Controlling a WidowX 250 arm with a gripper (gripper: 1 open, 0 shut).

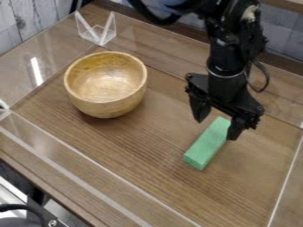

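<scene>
A green flat oblong object [207, 144] lies tilted on the wooden table [106, 168], right of centre. My black gripper [217, 115] is open just above its upper end, its two dark fingers spread to either side. The arm reaches down from the top of the view and hides part of the table behind it.
A wide tan bowl [105, 81] sits at the upper left. A clear plastic stand [95, 31] stands at the back left. The front and right of the table are clear.
</scene>
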